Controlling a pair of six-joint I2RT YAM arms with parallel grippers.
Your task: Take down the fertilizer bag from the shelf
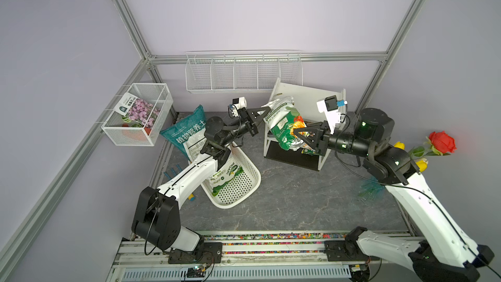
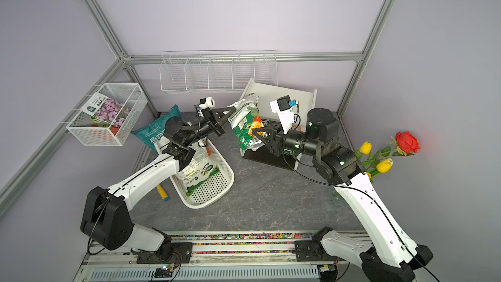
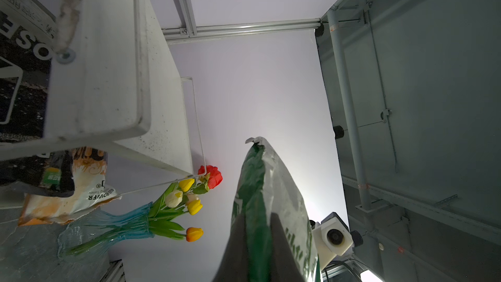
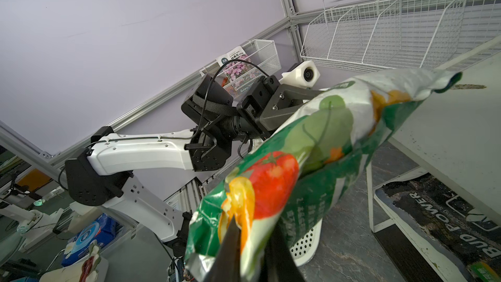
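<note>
The green and white fertilizer bag (image 1: pixel 284 125) hangs between both arms, off to the front of the white shelf. On its upper left end my left gripper (image 1: pixel 268 108) is shut, pinching the foil edge. In the left wrist view the blurred dark fingers meet over the bag (image 3: pixel 281 198). The right gripper (image 1: pixel 296 133) is shut on the lower right end, near the printed tomato and pepper. That pinched part of the bag (image 4: pixel 274 177) bunches up between the fingers in the right wrist view.
Behind the bag stands the white shelf (image 2: pixel 281 95), with a black soil bag (image 4: pixel 443 219) inside. The white basket (image 1: pixel 253 185) with bags in it sits below my left arm. A flower vase stands at the right. The front tabletop (image 1: pixel 302 198) is clear.
</note>
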